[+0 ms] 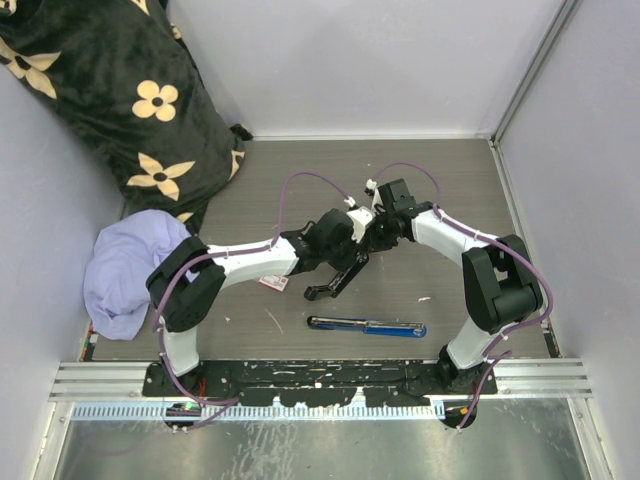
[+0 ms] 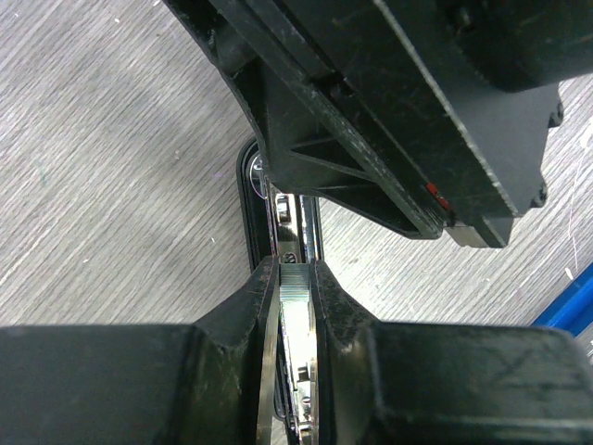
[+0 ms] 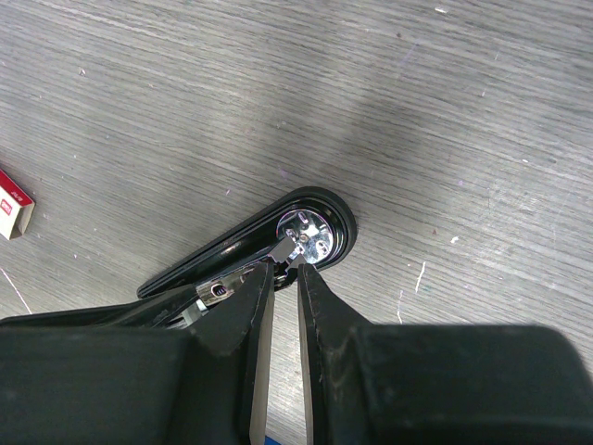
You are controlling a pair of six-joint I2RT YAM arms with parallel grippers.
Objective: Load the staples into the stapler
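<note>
The open black stapler (image 1: 322,292) lies at the middle of the table, its base and round metal anvil plate (image 3: 313,234) showing in the right wrist view. A thin silver staple strip (image 2: 295,283) is between the fingertips of my left gripper, lined up over the stapler's metal channel (image 2: 298,357). My right gripper is shut on the stapler's front end, close to the anvil plate. Its fingers hide part of that end. How deep the strip sits in the channel cannot be told.
In front lies a long blue and black tool (image 1: 367,327). A small red and white box (image 1: 274,282) sits partly under my left arm. Lilac cloth (image 1: 135,265) and a dark flowered cushion (image 1: 130,100) fill the left side. Free table shows at the right.
</note>
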